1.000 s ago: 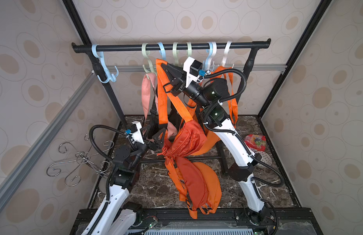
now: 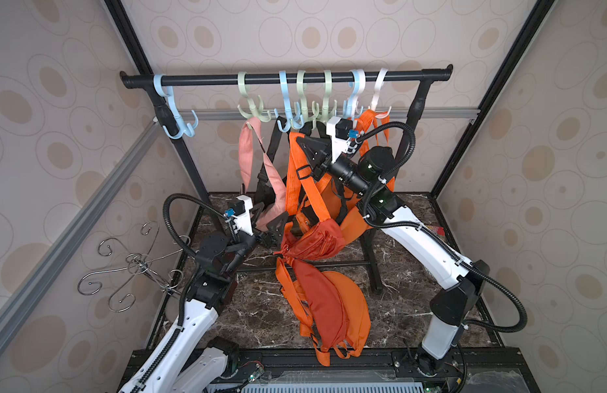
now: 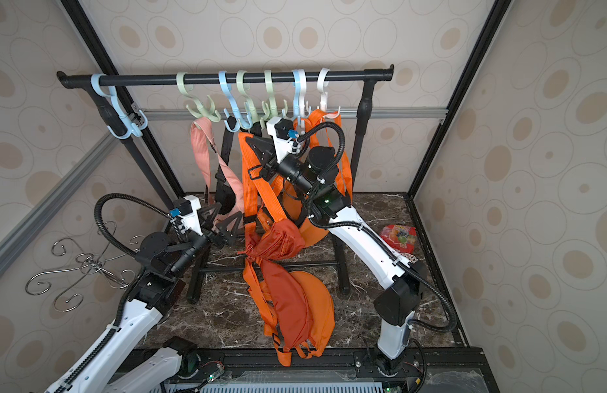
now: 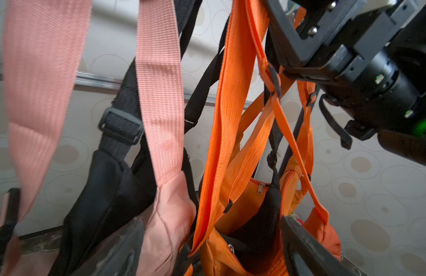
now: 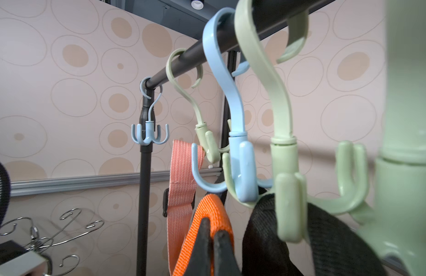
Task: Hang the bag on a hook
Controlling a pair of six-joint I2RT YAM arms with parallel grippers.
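Note:
An orange bag (image 2: 319, 241) hangs low in front of the rack by its wide strap (image 3: 249, 173). My right gripper is shut on the top of that strap loop, beside the hooks. In the right wrist view the loop's top shows just under the curved prong of a light blue hook (image 5: 242, 170); whether it touches cannot be told. Lower left, my left gripper (image 2: 278, 228) stands open next to the bag. Its spread fingers (image 4: 309, 250) show the orange straps and a pink strap between and beyond them, none clearly gripped.
A pink bag strap (image 5: 179, 193) hangs on a green hook (image 5: 206, 138). Black straps (image 5: 286, 234) and more orange bags crowd the hooks on the right. One light blue hook (image 2: 179, 121) at the far left is empty. Another orange bag (image 2: 355, 304) spreads below.
My right gripper has moved right and lower in the top left view, carrying the strap top along. The nearby blue and green hooks have shifted right. My left gripper has moved slightly right.

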